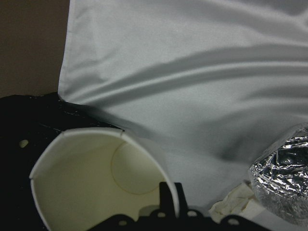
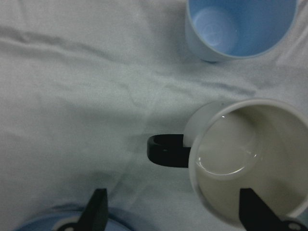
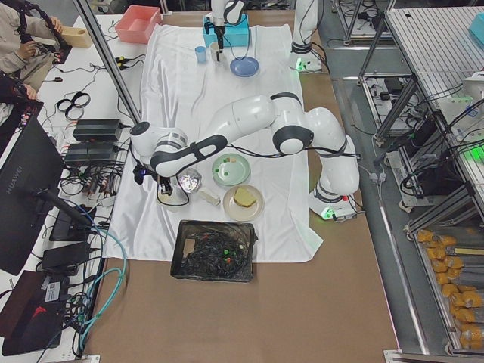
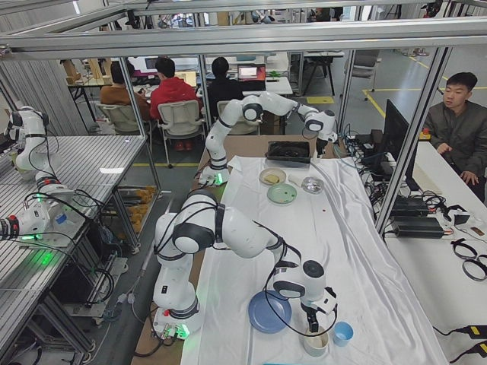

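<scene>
In the left wrist view a white paper cup (image 1: 77,183) fills the lower left, its near rim between the fingers of my left gripper; whether they are closed on it is unclear. Crumpled foil (image 1: 281,178) lies to the right. My right gripper is open above the cloth, its fingers either side of a gap, next to a white mug (image 2: 284,159) with a black handle (image 2: 166,154). A light blue cup (image 2: 240,43) stands behind the mug.
A black lined bin (image 3: 213,249) sits at the near edge. A green plate (image 3: 231,170), a plate with a yellow item (image 3: 244,197) and a blue plate (image 4: 269,312) lie on the white cloth, whose middle is clear.
</scene>
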